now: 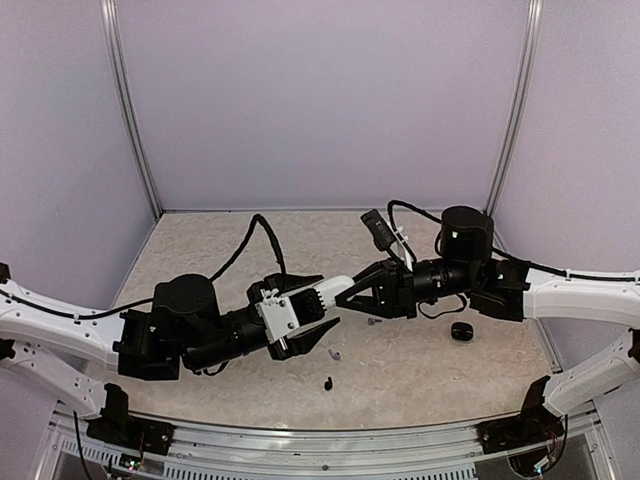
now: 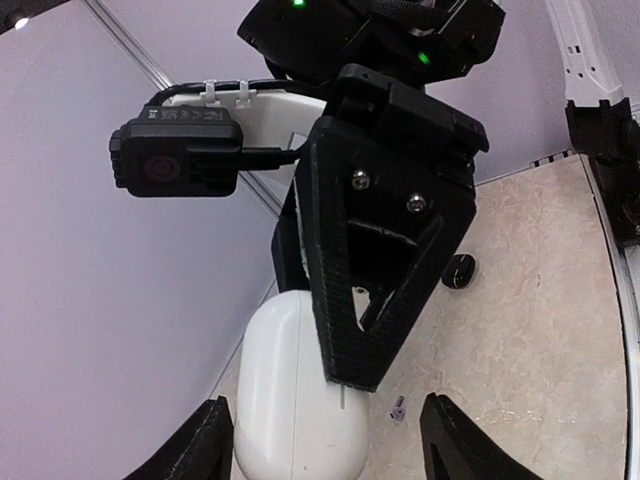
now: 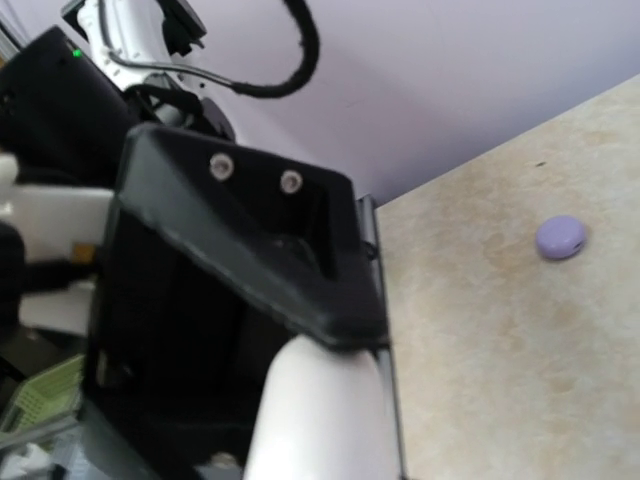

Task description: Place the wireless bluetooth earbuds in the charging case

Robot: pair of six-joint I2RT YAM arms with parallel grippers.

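The white charging case [image 1: 333,288] is in the air between the arms. My right gripper [image 1: 347,298] is shut on its end; in the left wrist view a black right fingertip [image 2: 352,365] presses against the case [image 2: 300,430]. The case looks closed, with a rounded end, and also shows in the right wrist view [image 3: 325,415]. My left gripper is open around the case's other end: the left finger is close beside it, the right finger is clear of it. Two small greyish-purple pieces, possibly earbuds, lie on the table [image 1: 373,321] [image 1: 334,355].
A round black case [image 1: 461,331] sits on the table at the right. Nearer the front lies a small black piece [image 1: 328,383]. A purple rounded object [image 3: 560,237] rests on the table in the right wrist view. The back of the table is clear.
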